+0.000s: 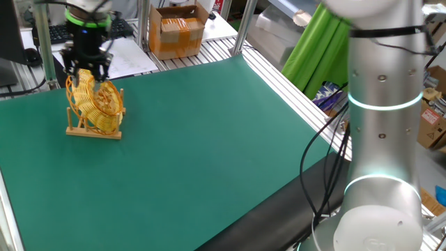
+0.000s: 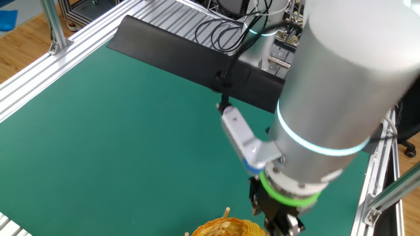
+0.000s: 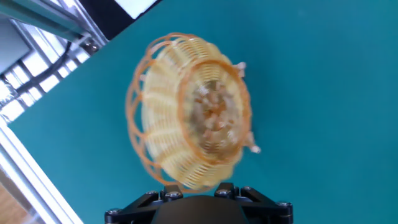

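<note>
A woven yellow basket (image 1: 96, 104) with an orange looped rim leans tilted in a light wooden stand (image 1: 94, 132) at the far left of the green table. Its round woven face fills the middle of the wrist view, where the basket (image 3: 168, 118) looks blurred. Only the top edge of the basket (image 2: 226, 227) shows at the bottom of exterior view 2. My black gripper (image 1: 86, 78) points down just above and behind the basket, its two fingers apart. No object shows between them. At the wrist view's lower edge, the finger parts (image 3: 225, 190) stand apart, clear of the basket.
The green tabletop (image 1: 202, 153) is otherwise bare. Behind its far edge are a cardboard box (image 1: 176, 31) and a keyboard (image 1: 120, 29). A metal post (image 1: 43, 42) rises at the far left corner near the gripper. A black roll (image 1: 272, 209) lies along the robot's side.
</note>
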